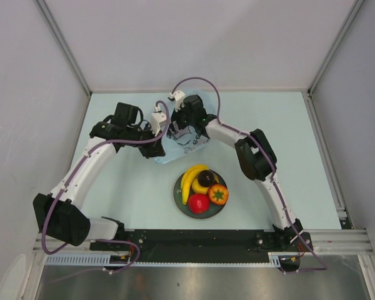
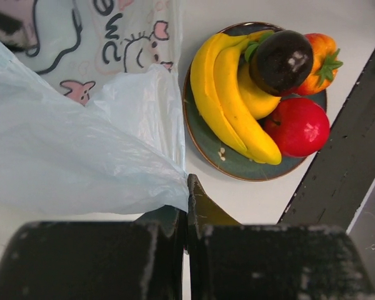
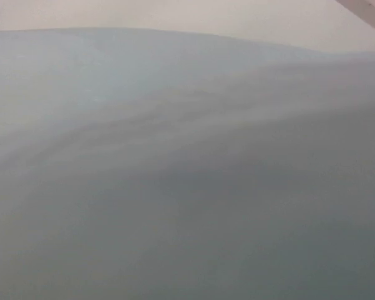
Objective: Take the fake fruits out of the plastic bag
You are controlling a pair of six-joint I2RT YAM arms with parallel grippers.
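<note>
The pale, translucent plastic bag, printed with cartoon drawings, lies at the back middle of the table. Its edge is pinched by my left gripper, whose fingertips also meet on the film in the left wrist view. My right gripper is at the bag with fingers apart; bag film fills the right wrist view and hides its fingers. On the dark plate rest yellow bananas, a dark round fruit, a yellow fruit, an orange fruit and a red fruit. Whether fruit is inside the bag cannot be seen.
White table is bare to the right of the plate, and also to its left. A wall rises close behind the bag. The dark front rail runs below the plate.
</note>
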